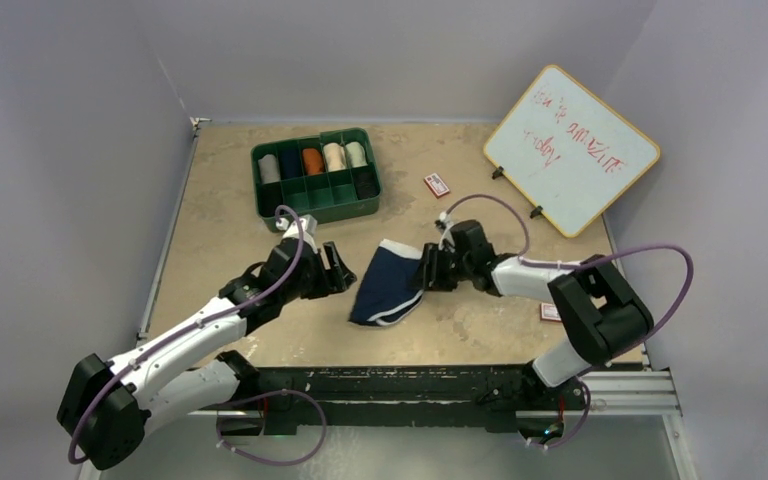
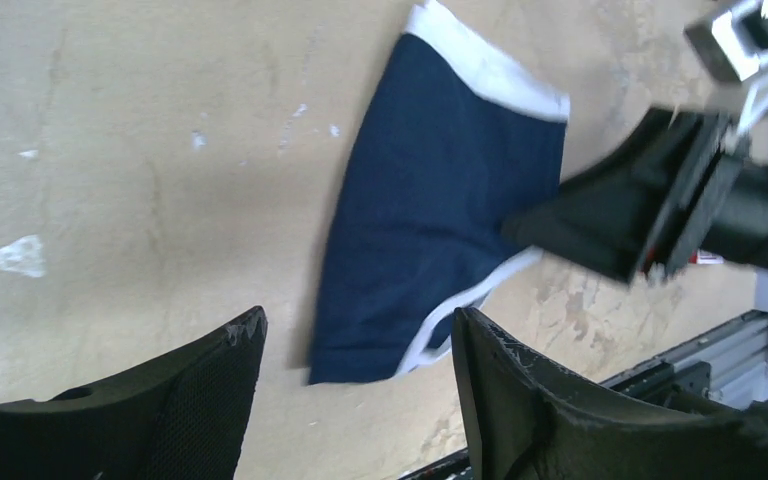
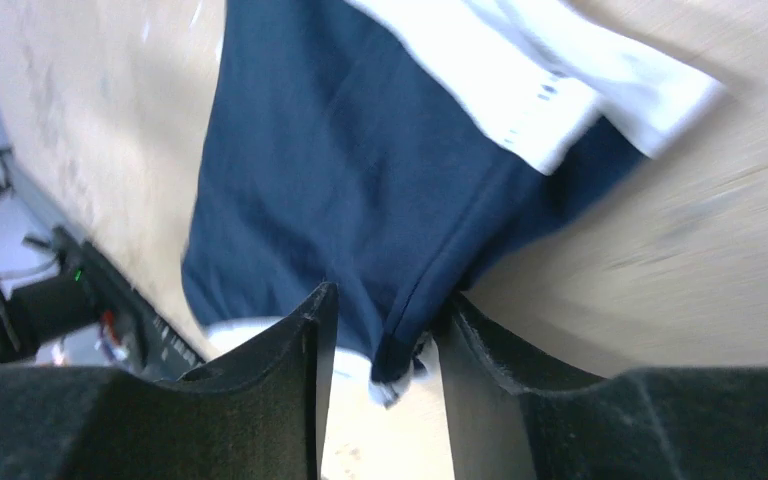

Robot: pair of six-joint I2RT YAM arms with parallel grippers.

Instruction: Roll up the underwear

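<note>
The navy underwear (image 1: pixel 385 285) lies on the table as a flat folded piece, its white waistband (image 2: pixel 490 70) at the far end and white trim near the front. My right gripper (image 1: pixel 426 272) is at its right edge. In the right wrist view, a raised fold of navy cloth (image 3: pixel 450 240) runs down between the right fingers, which stand apart with a gap showing around the cloth. My left gripper (image 1: pixel 346 270) is open and empty, just left of the underwear.
A green divided box (image 1: pixel 330 213) holding several rolled cloths stands at the back left. A whiteboard (image 1: pixel 575 150) leans at the back right. One small red-and-white box (image 1: pixel 437 185) lies behind the underwear. The front left table is clear.
</note>
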